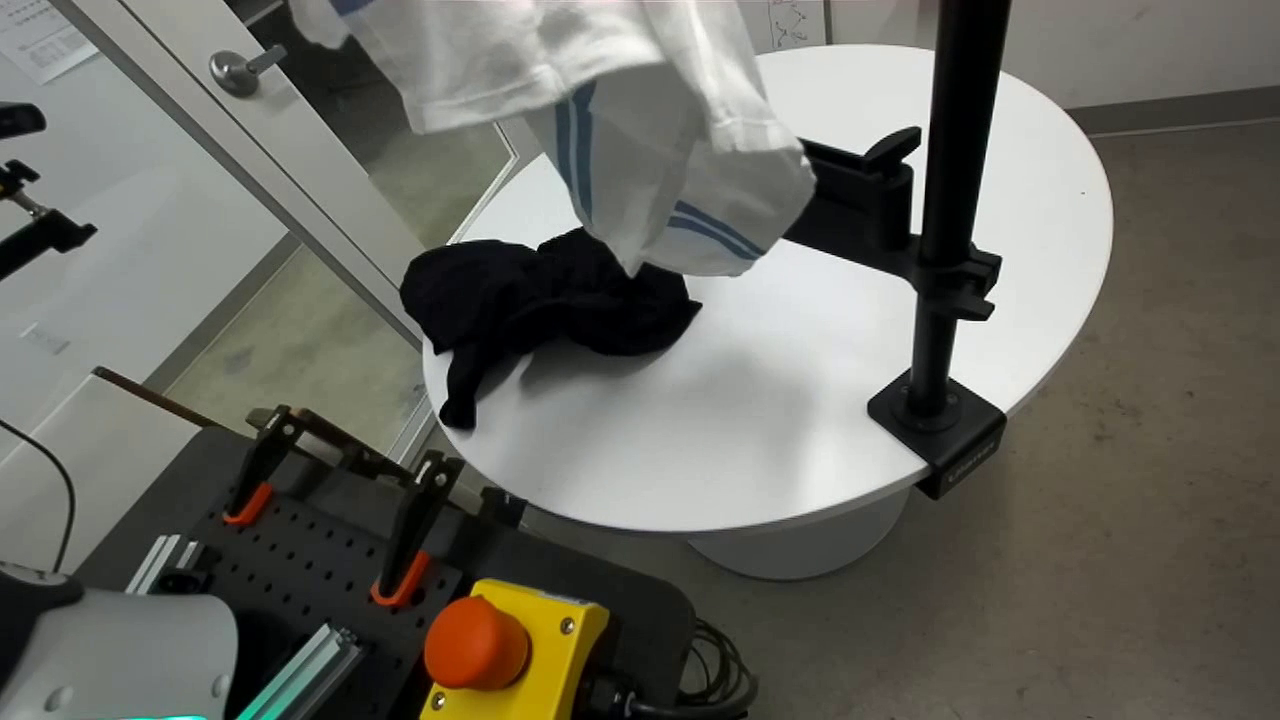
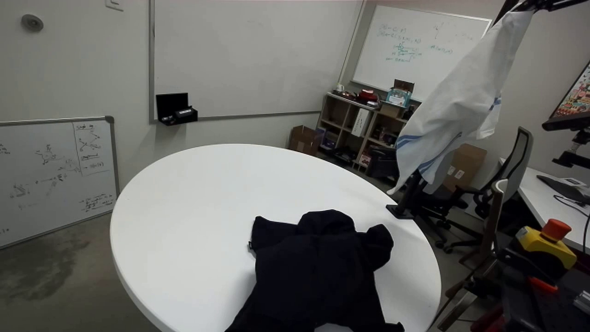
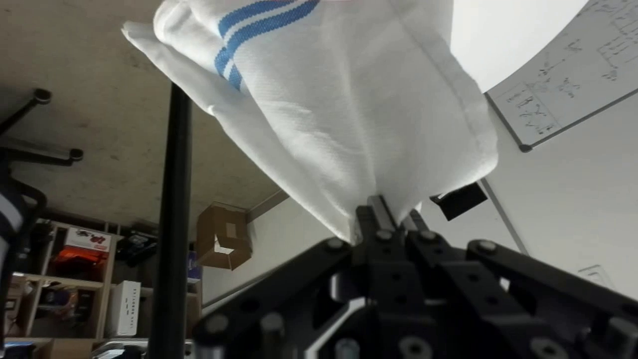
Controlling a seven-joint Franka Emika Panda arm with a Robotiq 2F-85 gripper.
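Note:
A white towel with blue stripes [image 1: 672,156] hangs in the air over the round white table, its upper part cut off in exterior view 1. In the wrist view my gripper is shut, and the gathered towel [image 3: 359,119] runs in between its fingertips. Exterior view 2 shows the towel [image 2: 459,99] dangling from the dark gripper at the upper right, in front of the black pole. A black garment [image 1: 552,294] lies crumpled on the table, below and partly behind the towel's lower edge.
The black pole [image 1: 960,144] with a horizontal bracket [image 1: 852,204] is clamped to the table edge, close beside the towel. Bare tabletop [image 2: 204,204] lies left of the garment. A yellow box with a red button [image 1: 516,648] sits on the dark bench.

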